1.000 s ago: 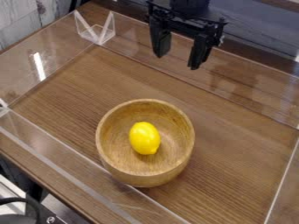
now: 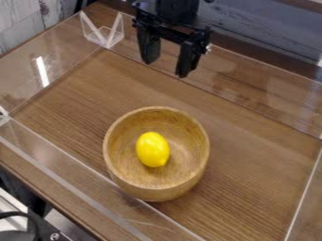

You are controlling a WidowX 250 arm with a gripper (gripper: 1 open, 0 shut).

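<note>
My gripper (image 2: 169,53) is a black arm hanging at the top centre over the back of the wooden surface; its fingers point down, and whether they are open or shut is hard to tell. In the front middle sits a round tan bowl (image 2: 189,169) with a yellow egg-shaped object (image 2: 152,149) inside, left of the bowl's centre.
The wooden tray floor (image 2: 251,141) is clear around the bowl and to the right. A clear plastic piece (image 2: 104,28) is at the back left. Tray walls edge the left, back and right. A black cable lies at the bottom left corner.
My gripper has moved a little to the left along the back. The bowl and the yellow object stay where they were.
</note>
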